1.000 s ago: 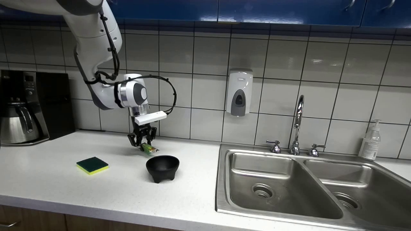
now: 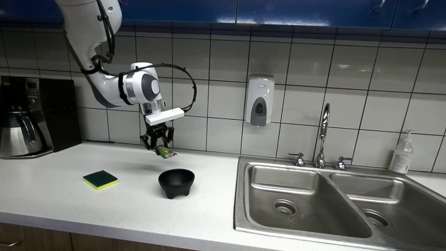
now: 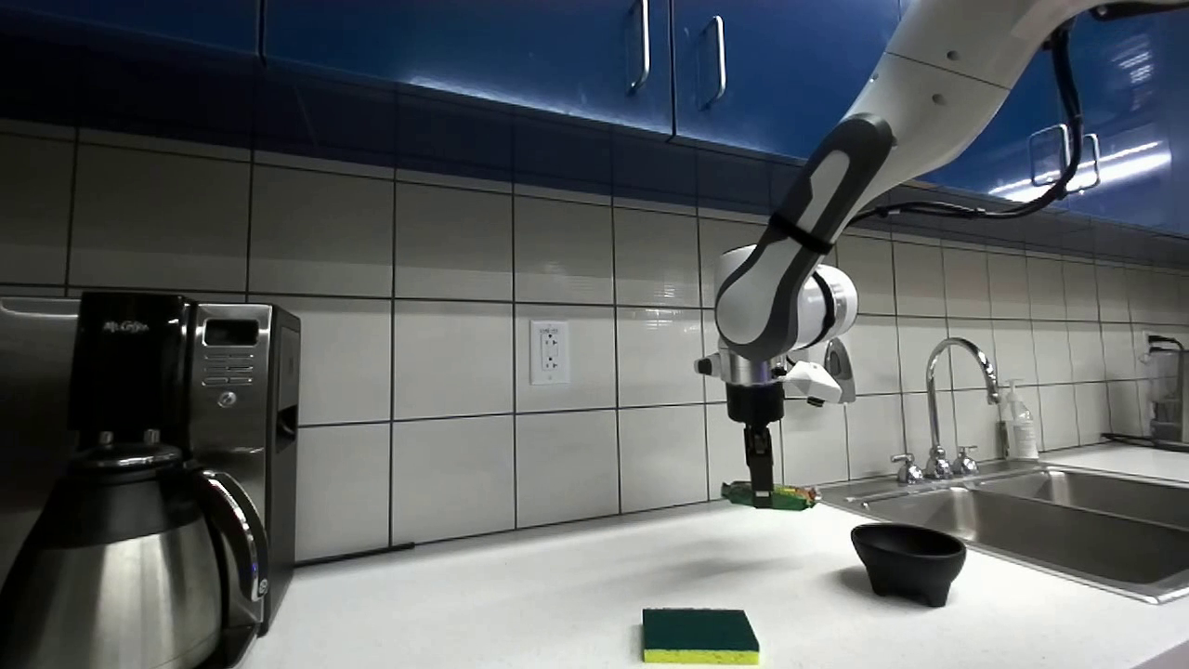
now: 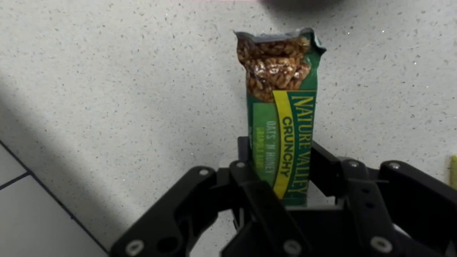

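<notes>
A green Nature Valley granola bar (image 4: pixel 280 115) in its wrapper is pinched between the black fingers of my gripper. Its printed face and brown picture end show clearly in the wrist view; the lower end runs back between the fingers. Exterior view 2 has the bar (image 3: pixel 794 497) held roughly level above the counter, with my gripper (image 3: pixel 763 491) pointing down and shut around it. From exterior view 1, the bar (image 2: pixel 166 152) hangs behind and a little left of the black bowl (image 2: pixel 176 182), apart from it. The bowl's inside looks empty where it can be seen.
A green and yellow sponge (image 2: pixel 100 180) lies on the counter left of the bowl. The coffee maker (image 2: pixel 62 113) stands at the far left, and a steel double sink (image 2: pixel 241 196) is on the right. Behind runs the tiled wall. Open white counter (image 2: pixel 54 180) surrounds the sponge.
My gripper has risen with the granola bar in it and shifted slightly right. The bar was close to the counter and is now clearly higher. Bowl and sponge have stayed put.
</notes>
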